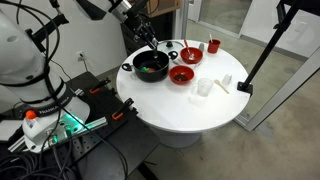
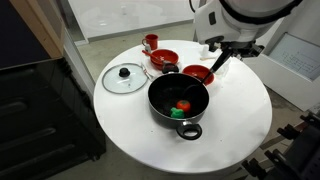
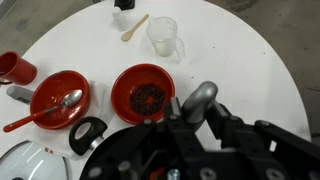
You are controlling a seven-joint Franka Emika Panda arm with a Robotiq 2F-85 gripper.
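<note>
A black pot (image 2: 160,98) stands on the white round table, with a red item (image 2: 183,105) and a green item (image 2: 177,114) inside. My gripper (image 2: 226,54) is above the pot's edge on the red bowl's side, shut on a utensil. The utensil's thin dark shaft (image 2: 213,70) slants down into the pot; its lower end is hard to make out. In the wrist view the grey handle end (image 3: 201,98) sticks up between the fingers. Part of the pot is hidden there by the gripper.
Close to the pot are a red bowl with dark bits (image 3: 142,92), another red bowl (image 3: 60,98) with a spoon, and a glass lid (image 2: 124,78). A red mug (image 1: 213,46) and clear pitcher (image 3: 165,36) stand farther off. The table's front (image 1: 185,117) is clear.
</note>
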